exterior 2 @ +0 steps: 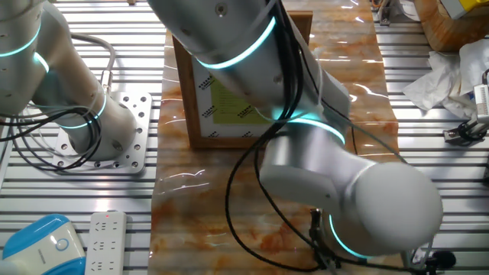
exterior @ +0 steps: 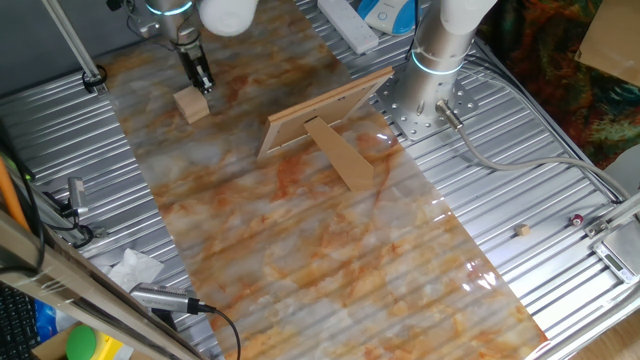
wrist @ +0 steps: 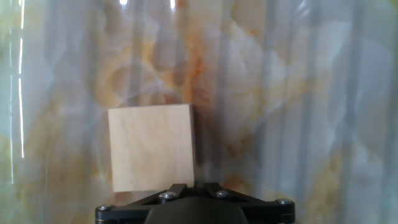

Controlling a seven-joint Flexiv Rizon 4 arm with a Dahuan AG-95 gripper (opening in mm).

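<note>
A pale wooden cube (exterior: 191, 105) sits on the marbled sheet in exterior view 1, beside the tip of my gripper (exterior: 207, 91). In the wrist view the cube (wrist: 152, 148) lies ahead and left of the gripper, whose fingers are drawn together with the cube outside them. The cube's near right corner comes right up to the fingertips; whether they touch is hard to tell. Standing nearby is a wooden picture frame (exterior: 327, 107), its back prop toward exterior view 1. Exterior view 2 shows its front (exterior 2: 194, 99) partly behind the arm, which hides the cube.
A marbled sheet (exterior: 300, 270) covers the middle of the slatted metal table, with wide clear room at its near end. My arm's base (exterior: 420, 105) stands beyond the picture frame. A power strip (exterior: 348, 25) lies at the back.
</note>
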